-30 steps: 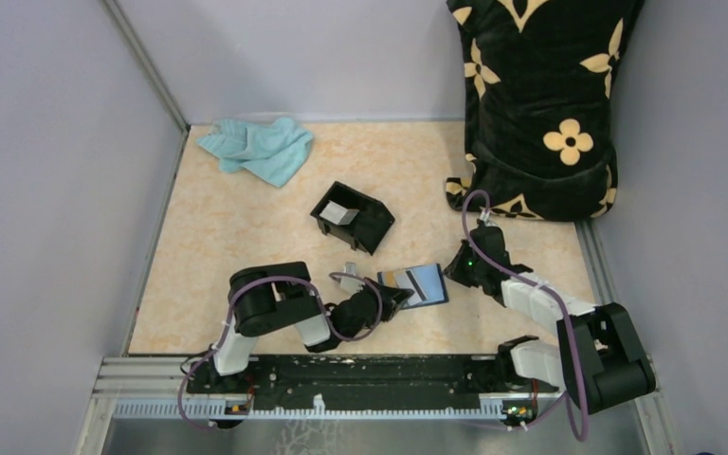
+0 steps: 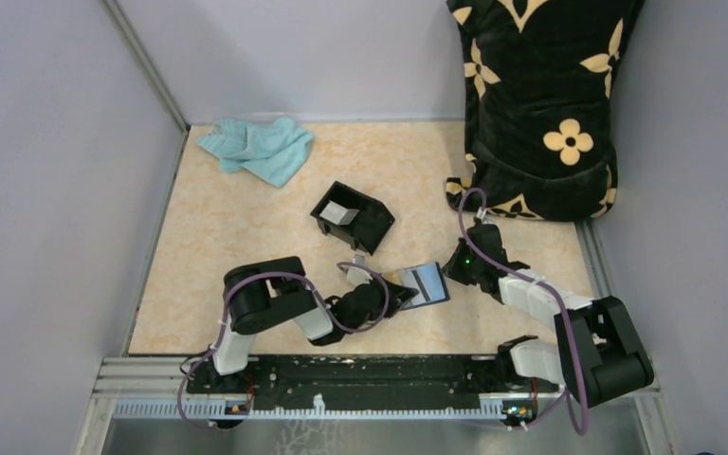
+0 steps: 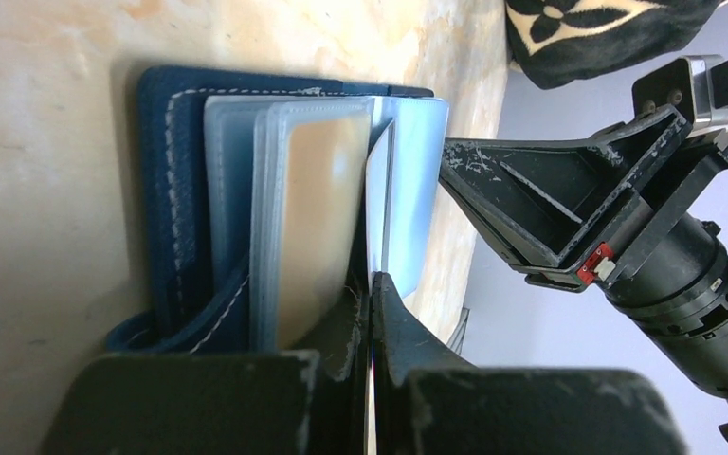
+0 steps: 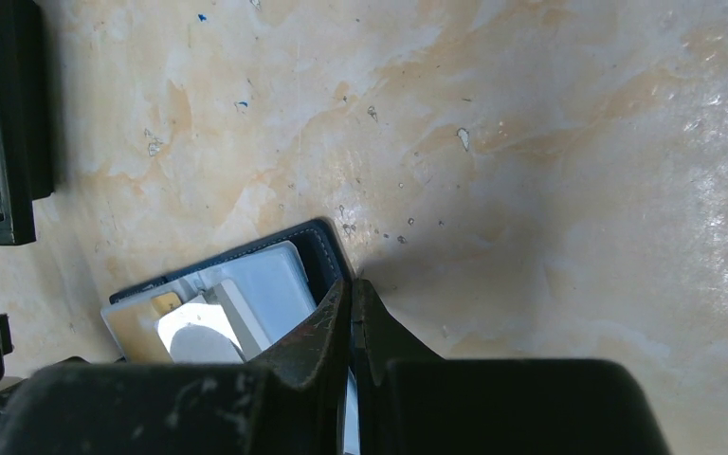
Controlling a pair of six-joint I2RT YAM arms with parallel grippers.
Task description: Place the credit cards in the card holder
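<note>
The open card holder [image 2: 438,296], dark blue with clear sleeves, lies flat between my grippers. A white card with a dark stripe [image 3: 379,204] sits partly in its light blue sleeve [image 3: 415,213]. My left gripper is shut, with its tips against the near edge of that card; whether the edge is between them is unclear. At the holder's right edge, my right gripper is shut too, its tips touching or very close to the border and nothing visible between them. A tan card [image 3: 318,194] stands in another sleeve.
A black box [image 2: 375,226] behind the holder contains a white card [image 2: 339,213]. A teal cloth [image 2: 263,147] lies at the back left, and a black flowered cushion [image 2: 531,104] leans at the back right. The left of the table is otherwise clear.
My left gripper has shifted slightly right toward the holder. The holder has slid a little to the right; my right gripper has barely moved.
</note>
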